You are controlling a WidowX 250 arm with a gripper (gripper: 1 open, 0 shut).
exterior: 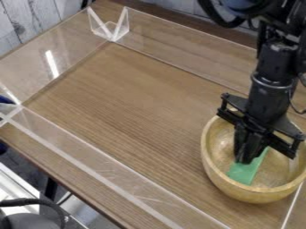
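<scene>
The black arm comes down at the right side, and its gripper [245,152] reaches into a tan bowl [220,177] near the front right corner of the table. A green object [246,172] lies in the bowl directly below the fingertips. The gripper looks shut; whether it touches the green object is hard to tell, and its tips are partly dark against it.
The wooden table [120,98] is mostly clear in the middle and left, with clear plastic panels along its edges. A pale holder [110,27] sits at the back left. A dark object [30,215] is at the bottom left, off the table.
</scene>
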